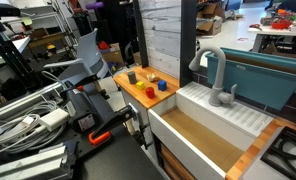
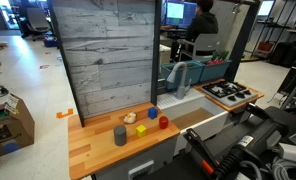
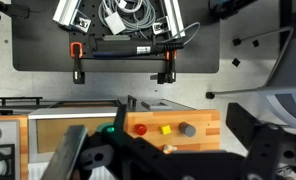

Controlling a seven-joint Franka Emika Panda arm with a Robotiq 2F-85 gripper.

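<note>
A red cup-like object (image 1: 150,92), a yellow block (image 1: 141,86), a grey cylinder (image 1: 132,77) and a blue block (image 1: 162,85) stand on the wooden counter (image 2: 86,152). A small white-and-orange item (image 2: 131,118) lies behind them. Seen from above in the wrist view, the red object (image 3: 140,129), yellow block (image 3: 166,129) and grey cylinder (image 3: 187,130) form a row. My gripper is open, its dark blurred fingers at the lower left and lower right wide apart, with the counter objects well below. Nothing held shows between them.
Beside the objects is a white sink (image 1: 171,137) with a brown bottom and a grey faucet (image 1: 218,75). A stove (image 1: 285,152) lies beyond it. A grey plank wall (image 2: 118,65) rises behind the counter. Cables (image 3: 138,18) and dark equipment occupy the side facing the counter.
</note>
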